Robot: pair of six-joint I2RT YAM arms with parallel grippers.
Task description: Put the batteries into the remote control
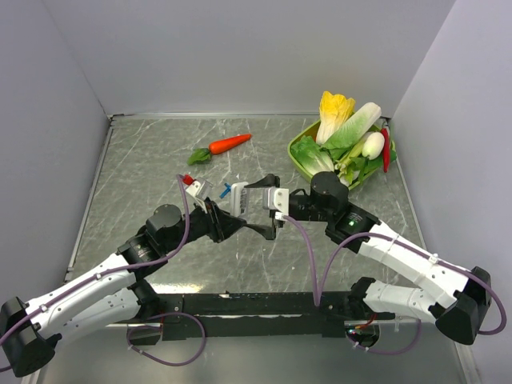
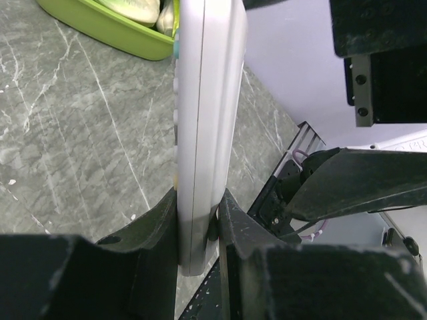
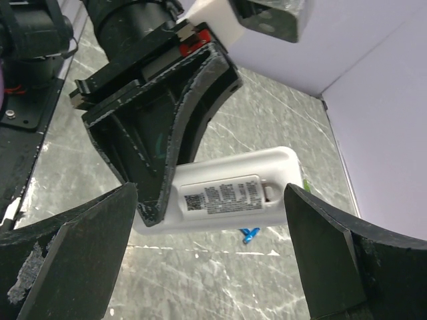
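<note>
The white remote control [image 3: 275, 164] is held up off the table, its back with a printed label turned toward the right wrist view. One end of it is clamped in my left gripper, whose dark finger [image 3: 157, 193] covers that end. My right gripper is open, its fingers spread wide around the remote's length with nothing gripped. From above, the remote [image 1: 239, 198] stands on edge between the two grippers. In the label side a small round recess shows; no loose battery can be clearly made out.
Blue [image 1: 226, 190] and red [image 1: 188, 180] small items lie on the table behind the left gripper. A carrot [image 1: 230, 144] rests farther back. At the back right stands a green basket [image 1: 298, 162] full of vegetables. The table's front middle is clear.
</note>
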